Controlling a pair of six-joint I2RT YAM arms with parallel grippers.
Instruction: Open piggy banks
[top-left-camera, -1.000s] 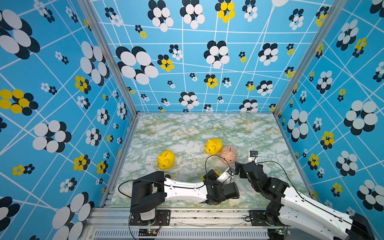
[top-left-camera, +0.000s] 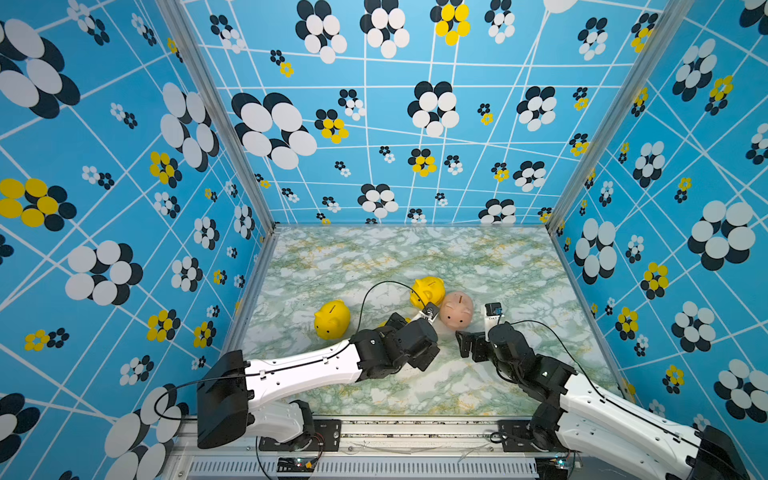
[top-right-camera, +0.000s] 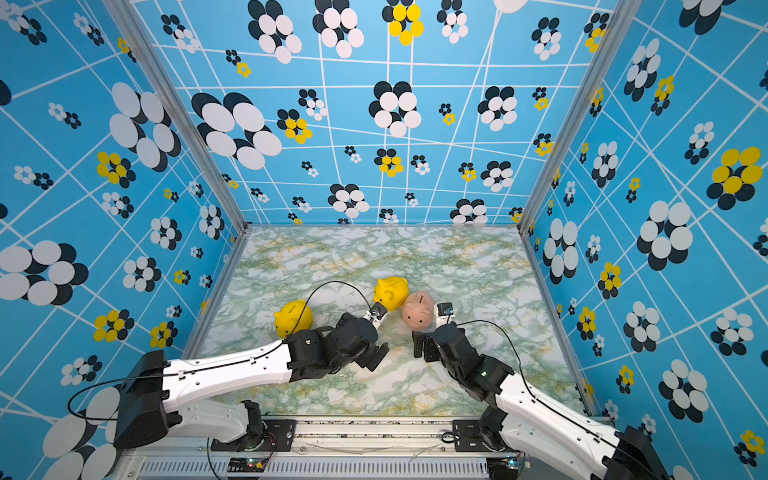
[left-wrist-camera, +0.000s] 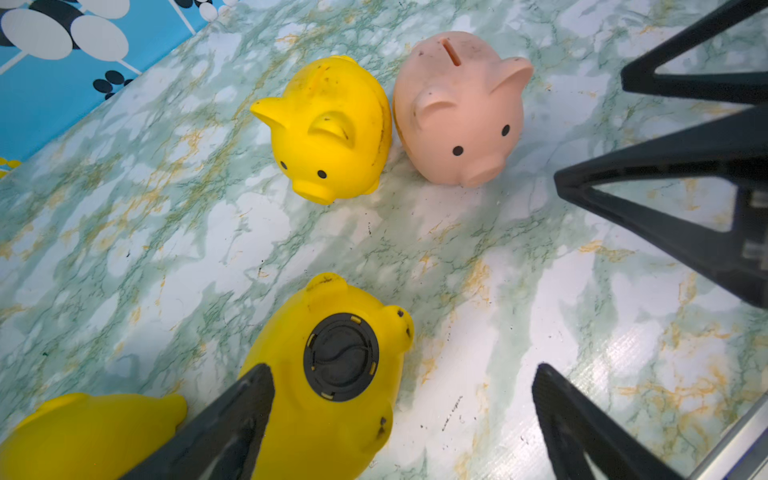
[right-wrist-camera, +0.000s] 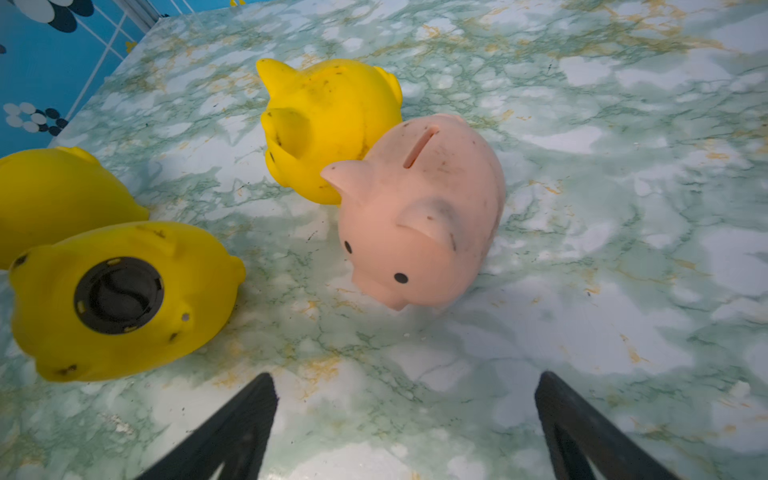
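A yellow piggy bank (left-wrist-camera: 276, 432) lies belly up, a round black plug (left-wrist-camera: 341, 356) set in its underside. My left gripper is open above it, one finger (left-wrist-camera: 236, 416) overlapping its left edge in the left wrist view; whether they touch cannot be told. The pink piggy bank (right-wrist-camera: 424, 208) stands upright, slot on top, against another upright yellow bank (right-wrist-camera: 332, 120). My right gripper stands open and empty, in front of the pink bank. A further yellow bank (top-left-camera: 332, 320) stands upright at the left. From above, my left arm mostly covers the belly-up bank.
The two grippers are close together, and fingers of the right one (left-wrist-camera: 664, 152) show in the left wrist view. Behind the banks the marble tabletop (top-left-camera: 360, 256) is clear. Blue patterned walls (top-left-camera: 400, 160) enclose the back and sides.
My left arm has swung and turned, its gripper shifting left and away from the front edge. My right gripper has edged left. A small dark round thing left of centre is now hidden.
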